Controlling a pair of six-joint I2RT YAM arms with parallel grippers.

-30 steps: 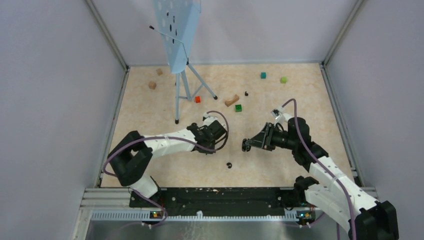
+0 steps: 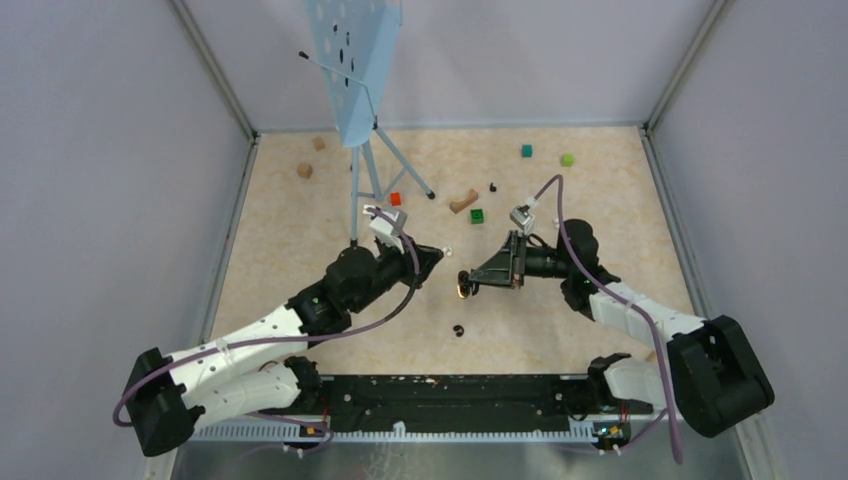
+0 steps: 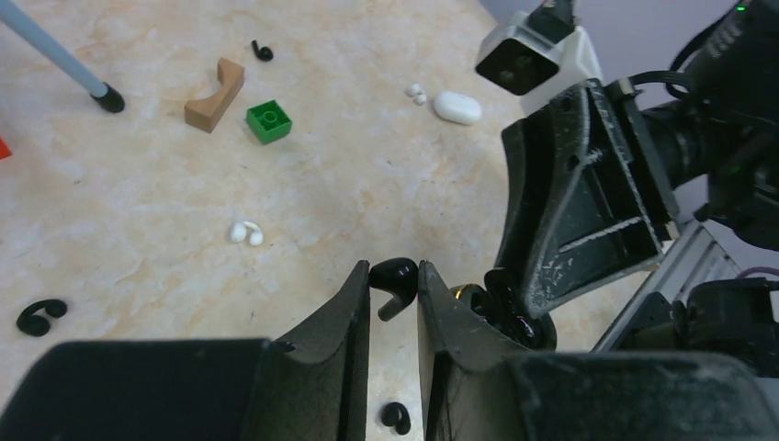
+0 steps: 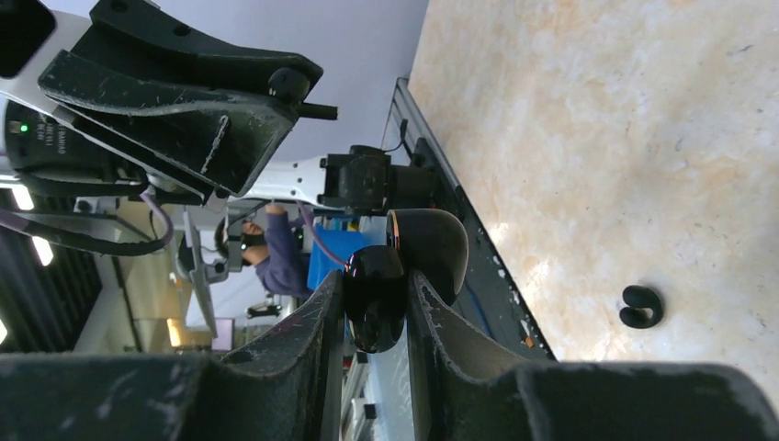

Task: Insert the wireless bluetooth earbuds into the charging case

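A small black earbud (image 3: pixel 393 278) is pinched between the fingertips of my left gripper, its short stem pointing down. My right gripper is shut on a glossy black charging case (image 4: pixel 375 303), which stands open with its lid (image 4: pixel 432 246) raised. From the left wrist side the case (image 3: pixel 514 317) appears just right of the held earbud, apart from it. In the top view the case (image 2: pixel 466 285) hangs at the right fingertips, lower right of the left gripper (image 2: pixel 436 256). The case's inside is mostly hidden.
Loose black earbuds (image 3: pixel 396 417) (image 3: pixel 42 316) and a white pair (image 3: pixel 247 232) lie on the table. Farther back are a white case (image 3: pixel 457 107), a green block (image 3: pixel 268 121) and a wooden arch (image 3: pixel 215 95). A blue stand (image 2: pixel 366 170) rises at back left.
The left arm has risen off the table and swung toward the right gripper, now with an earbud at its tips. The right gripper has moved left with the case.
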